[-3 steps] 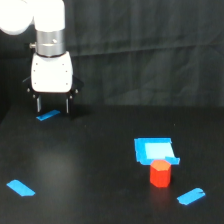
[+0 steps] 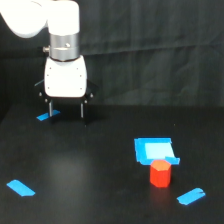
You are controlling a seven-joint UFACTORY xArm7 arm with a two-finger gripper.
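The robot's white arm hangs from the upper left of the camera view, with its dark gripper [image 2: 66,108] low over the back left of the black table. Its fingers look spread apart, with nothing visible between them, though they are dark against the background. A red hexagonal block [image 2: 160,173] stands on the right half of the table, just in front of a blue-bordered square with a white middle [image 2: 158,150].
Short blue strips lie at the front left [image 2: 21,188], front right [image 2: 191,197] and back left [image 2: 48,115], near the gripper. The middle of the table [image 2: 100,170] is clear. A dark curtain hangs behind.
The arm and gripper have shifted slightly to the right. The block and the blue-bordered square show no change.
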